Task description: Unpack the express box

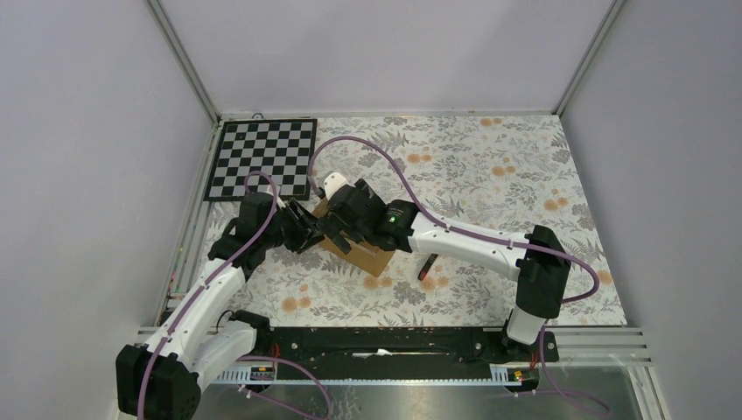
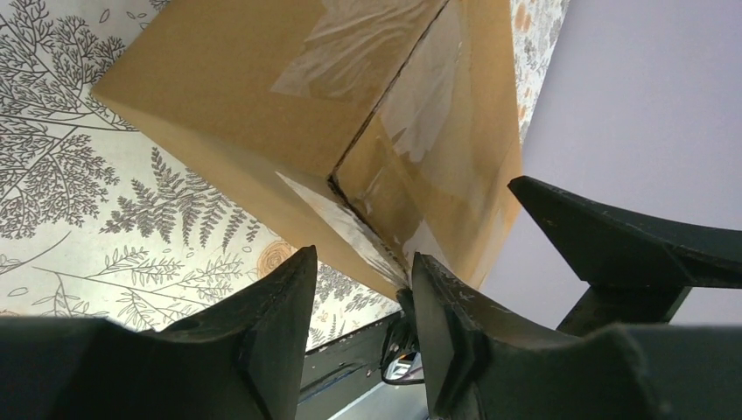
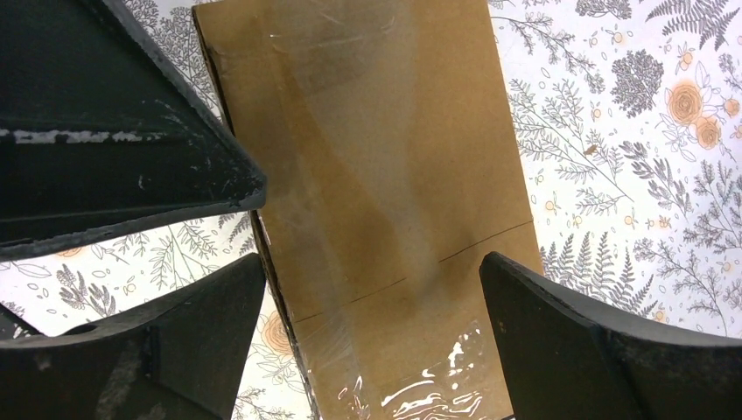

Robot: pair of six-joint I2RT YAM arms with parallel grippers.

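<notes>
A taped brown cardboard box [image 1: 367, 258] lies left of the table's middle, partly covered by both arms in the top view. Close up in the left wrist view, the box [image 2: 236, 87] shows an open-looking slit along its taped edge. My left gripper is part open at that end, with a gap between its fingers and nothing seen gripped. Over the box's taped top face [image 3: 394, 175], my right gripper stands wide open, one finger toward each side. Whatever is inside the box is hidden.
A red and black tool [image 1: 427, 267], perhaps a cutter, lies right of the box. At the back left is a black-and-white checkerboard [image 1: 262, 159]. The flowered table [image 1: 490, 175] is clear at the right. Both grippers are close together above the box.
</notes>
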